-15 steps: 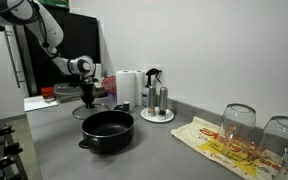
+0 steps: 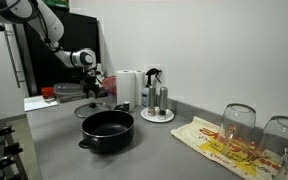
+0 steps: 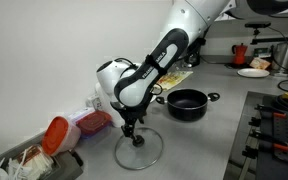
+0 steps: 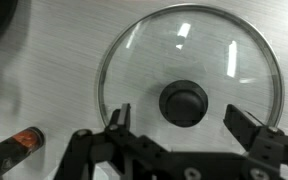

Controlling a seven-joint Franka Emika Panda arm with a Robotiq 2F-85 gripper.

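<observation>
A round glass lid (image 4: 144,62) with a metal rim and a black knob (image 4: 183,103) lies flat on the grey table. In the wrist view my gripper is open, its fingers (image 4: 119,119) spread to either side of the knob, with nothing held. Exterior view 2 shows the gripper (image 3: 133,128) over the lid (image 3: 152,154), close above the knob (image 3: 138,141); whether they touch is hard to tell. The black two-handled pot (image 2: 107,133) stands uncovered beside the lid.
Paper towel rolls (image 2: 127,88) and a white plate (image 2: 156,116) with bottles and grinders line the wall. A patterned cloth (image 2: 212,143) and upturned glasses (image 2: 238,123) are farther along. A red container (image 3: 94,122) sits near the lid. The table in front of the pot is clear.
My gripper has risen from low over the lid and drawn slightly back. The lid and pot appear to stay in place.
</observation>
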